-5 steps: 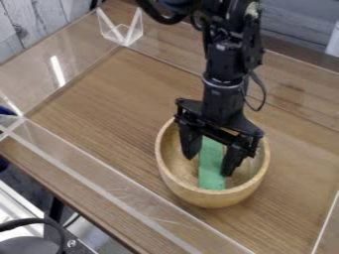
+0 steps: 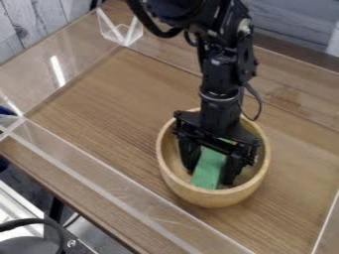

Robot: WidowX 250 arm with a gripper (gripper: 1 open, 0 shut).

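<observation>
A wooden bowl [image 2: 199, 191] sits on the wooden table. Inside it lies a green object [image 2: 207, 170], roughly oblong. The black gripper [image 2: 216, 154] reaches down into the bowl over the green object, its fingers around the object's upper part. Whether they press on it cannot be told, as the gripper body hides that end.
Clear plastic panels run along the table's left and front edges. The table top left of the bowl [image 2: 106, 109] is clear. A wall stands at the back, and black cables lie at the lower left.
The gripper has shifted slightly left and lower in the bowl, and its fingers are still apart. The green object's lower end has moved a little left.
</observation>
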